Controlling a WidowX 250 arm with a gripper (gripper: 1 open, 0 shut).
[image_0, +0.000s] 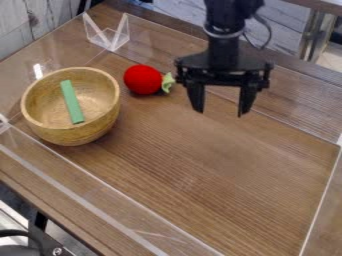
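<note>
My black gripper (230, 100) hangs over the upper middle of the wooden table, blurred, its two fingers pointing down and spread apart. I make out nothing between them. Just left of it lies a red round object (144, 79) with a small green thing beside it. A wooden bowl (94, 126) at the left holds a green stick-like item (71, 101).
A clear rack-like object (107, 30) stands at the back left. The front and right of the table (227, 190) are bare. A pale metal edge runs along the top right, and a black item sits at the bottom left corner.
</note>
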